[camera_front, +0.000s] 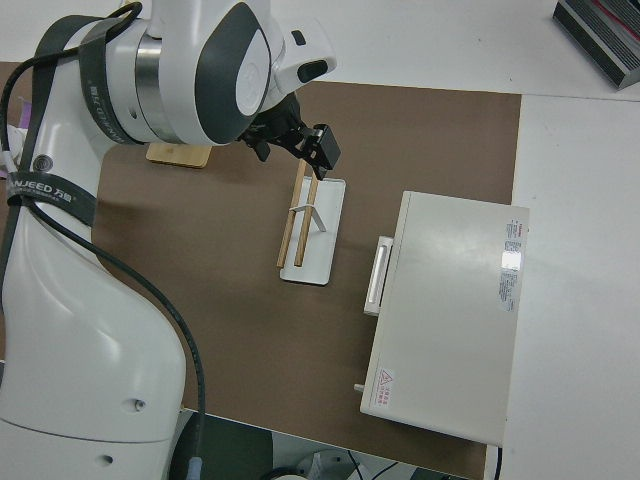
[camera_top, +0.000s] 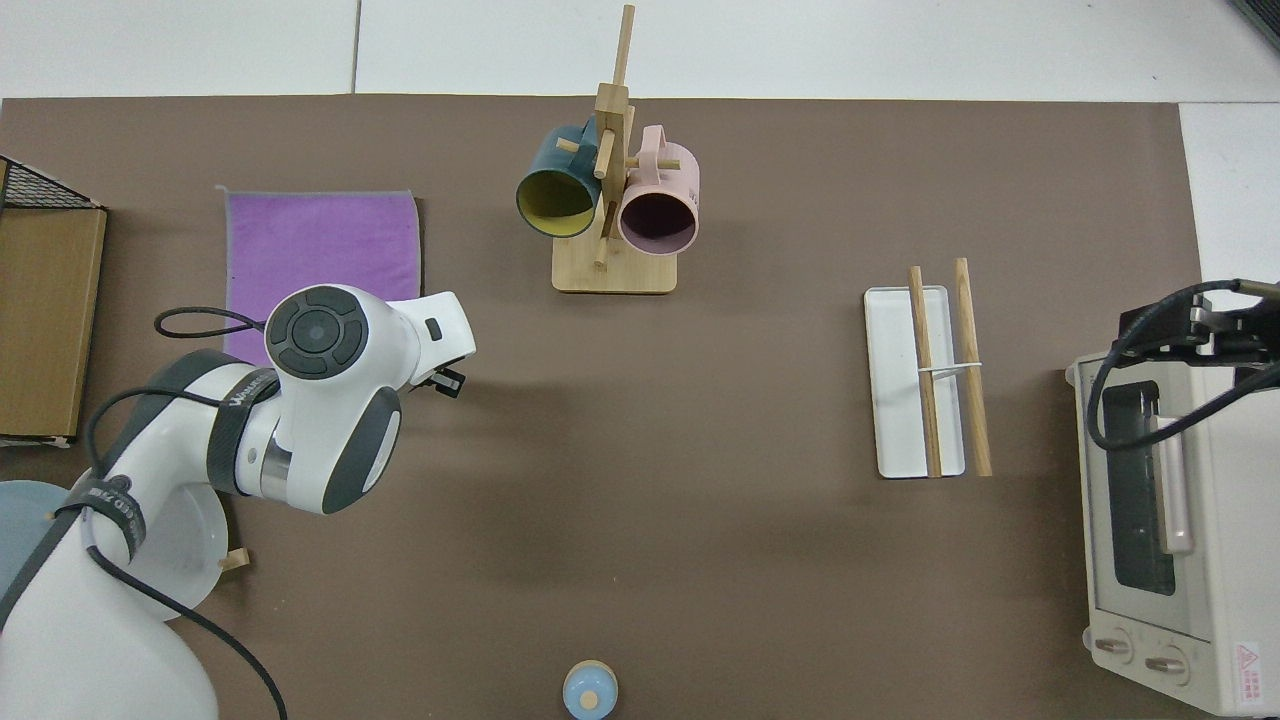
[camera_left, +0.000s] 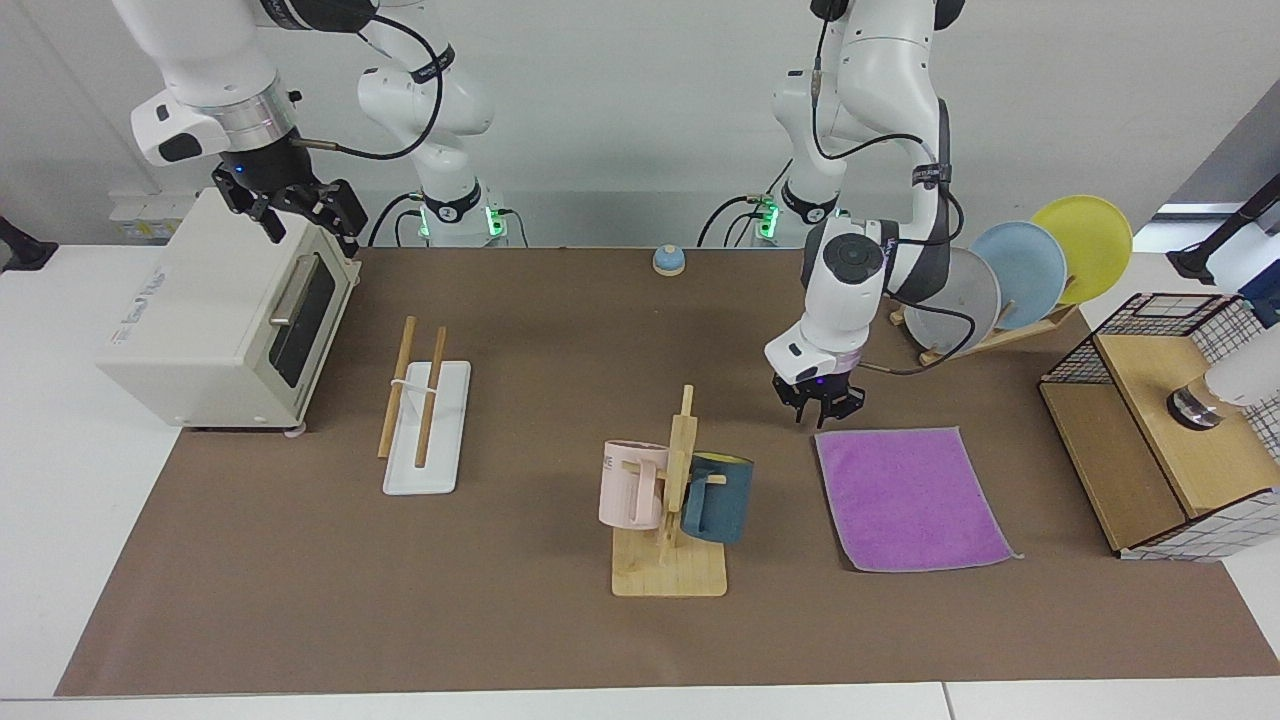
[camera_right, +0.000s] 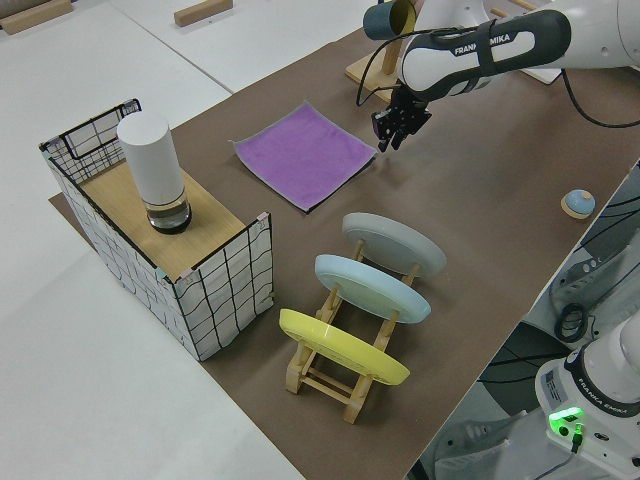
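Observation:
A purple cloth (camera_left: 911, 497) lies on the brown mat. Just beside it, low over the mat, is one black gripper (camera_left: 817, 406), mostly hidden under the white arm in the top view; its fingers point down. The other black gripper (camera_left: 296, 215) hangs above the white oven (camera_left: 204, 330). A wooden mug tree (camera_top: 615, 271) holds a pink mug (camera_top: 659, 186) and a teal mug (camera_top: 555, 188). A white board with two wooden sticks (camera_top: 893, 382) lies between the mug tree and oven. Whether either gripper is open or shut is unclear.
A rack with yellow (camera_right: 340, 348), blue and grey plates stands near the wire basket (camera_right: 215, 304), which holds a white cylinder (camera_right: 152, 163). A small blue round object (camera_top: 589, 689) lies at the front edge. The middle of the mat is clear.

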